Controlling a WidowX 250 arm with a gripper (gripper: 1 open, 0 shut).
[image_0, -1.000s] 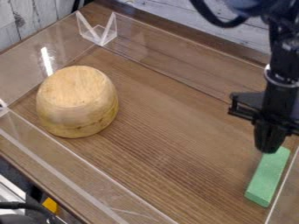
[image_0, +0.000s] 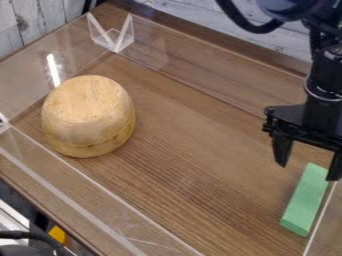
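My black gripper (image_0: 306, 147) hangs at the right side of the camera view, over the upper end of a green rectangular block (image_0: 305, 202) lying on the wooden tray floor near its right wall. The fingers point down and appear apart; whether anything is between them is hard to see. A round tan wooden object (image_0: 86, 115) sits on the left of the tray.
The wooden tray floor (image_0: 181, 150) is clear in the middle. Transparent walls with white corner brackets (image_0: 111, 34) edge it; a dark gap with cables lies at the lower left.
Over the last second the gripper has moved slightly down and toward the camera, over the green block's upper end. The block and round object look unmoved.
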